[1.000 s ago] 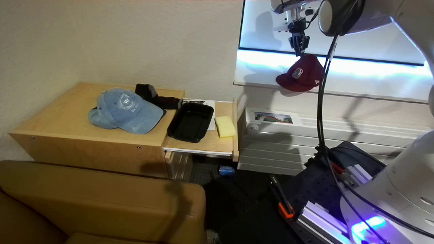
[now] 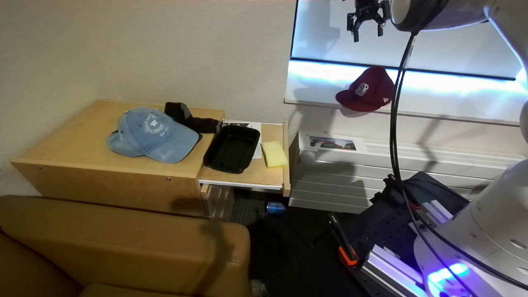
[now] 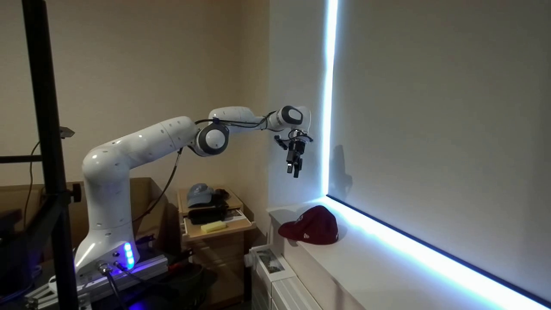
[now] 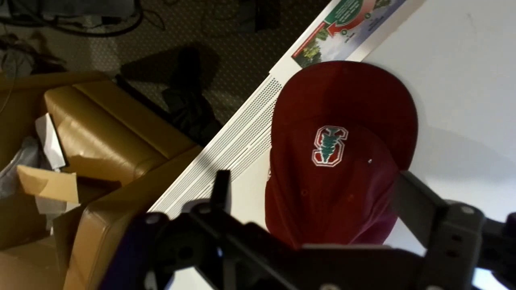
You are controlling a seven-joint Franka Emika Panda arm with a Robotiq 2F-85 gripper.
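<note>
A dark red cap (image 2: 368, 91) with an embroidered S emblem rests on the white window sill, its brim hanging slightly over the sill's front edge in the second exterior view. Above it, clear of the fabric, my gripper (image 3: 294, 175) points down with empty, open fingers. From the wrist, the cap (image 4: 333, 159) fills the middle of the picture, and the fingers (image 4: 221, 191) stand apart on either side of its crown. The cap's lower end is hidden behind the gripper body.
A wooden cabinet carries a blue cap (image 2: 153, 133), a dark sock (image 2: 190, 118), a black tray (image 2: 232, 148) and a yellow sponge (image 2: 273, 154). Below the sill runs a white radiator (image 2: 326, 170). The window blind (image 3: 439, 129) stands close behind the gripper. Bare sill (image 3: 372, 268) extends beside the cap.
My gripper has risen away from the red cap and turned, and its two fingers now show spread apart in the first exterior view. The cap has stayed in place.
</note>
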